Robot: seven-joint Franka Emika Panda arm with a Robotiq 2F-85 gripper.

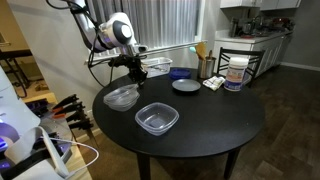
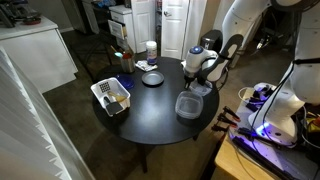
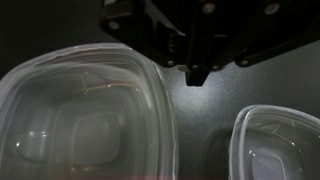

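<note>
Two clear plastic containers stand near the robot's side of the black table (image 1: 195,125). One container (image 1: 157,119) is nearer the table's front edge; the other container (image 1: 122,97) sits farther left, close to the arm. In the wrist view a larger-looking container (image 3: 90,115) fills the left side, and part of a second container (image 3: 275,145) shows at lower right. My gripper is shut above the dark surface at the gap between them. Nothing shows between its fingers, and it appears clear of both containers.
Behind the containers lie a dark plate (image 1: 186,86), a utensil holder (image 1: 207,68) and a white tub with a label (image 1: 236,73). A white basket (image 2: 111,97) with small items stands at the table's far end. The table's right part is bare in exterior view 1.
</note>
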